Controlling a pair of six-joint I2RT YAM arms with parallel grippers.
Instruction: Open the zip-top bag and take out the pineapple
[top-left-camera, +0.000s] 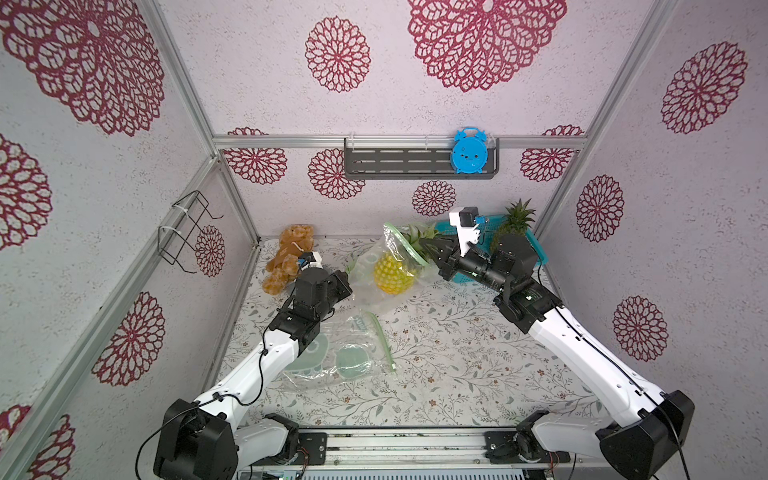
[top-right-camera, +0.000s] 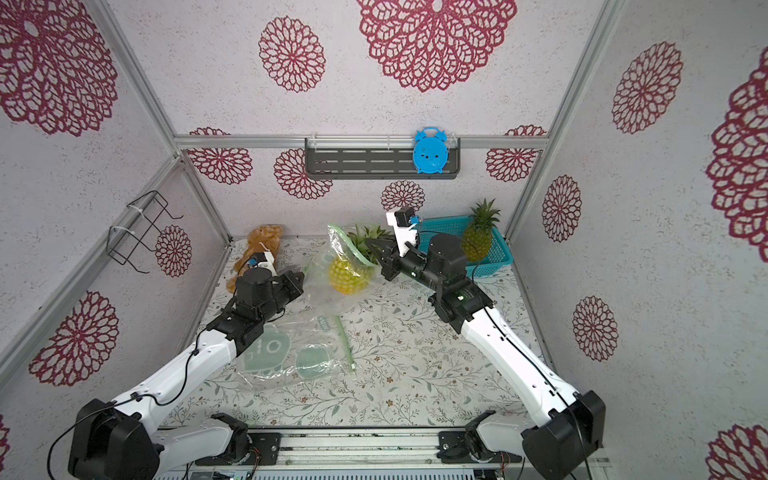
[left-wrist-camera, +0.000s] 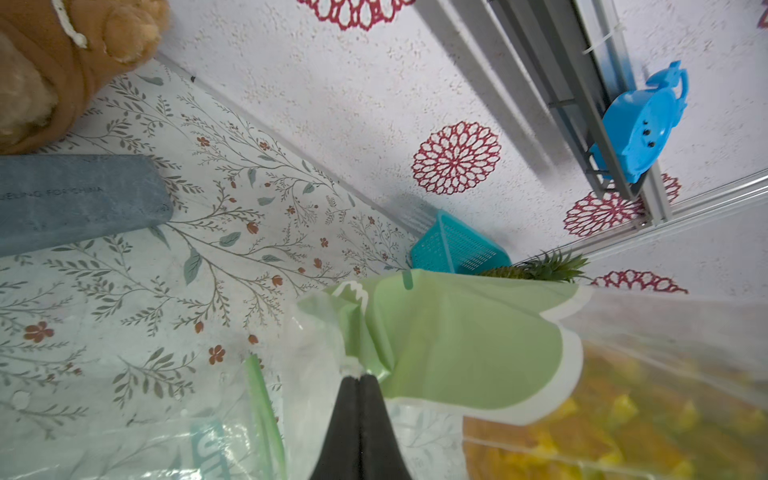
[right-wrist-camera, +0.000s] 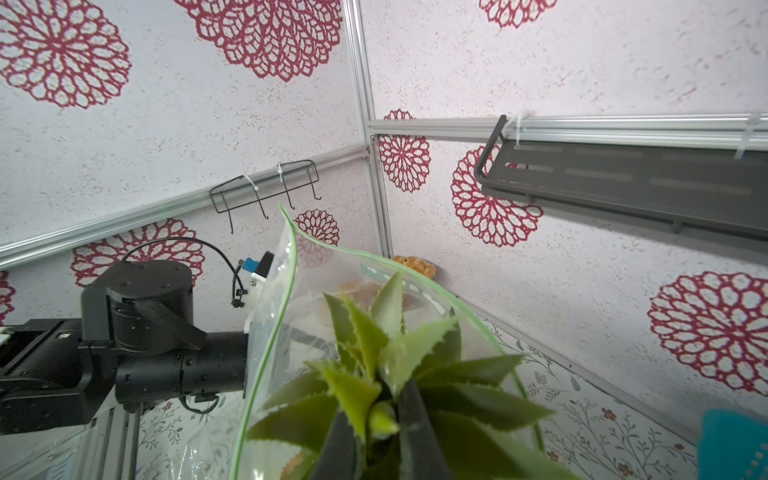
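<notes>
The bagged pineapple (top-left-camera: 393, 274) has a yellow body inside the clear zip top bag (top-right-camera: 321, 285). The bag's green-edged mouth stands open around the leafy crown (right-wrist-camera: 384, 352). My right gripper is shut on the crown leaves; the leaves partly cover its fingers. On the opposite side, my left gripper is shut on a fold of the bag's closed end, close to the pale green print (left-wrist-camera: 472, 340). In the top left view, bag and pineapple hang between my two grippers, the yellow body still within the plastic.
An empty-looking clear bag (top-left-camera: 352, 361) lies flat at the front left. A brown plush toy (top-left-camera: 289, 249) sits at the back left. Another pineapple (top-right-camera: 477, 233) stands in a teal basket (top-right-camera: 501, 257) at the back right. The table's front right is clear.
</notes>
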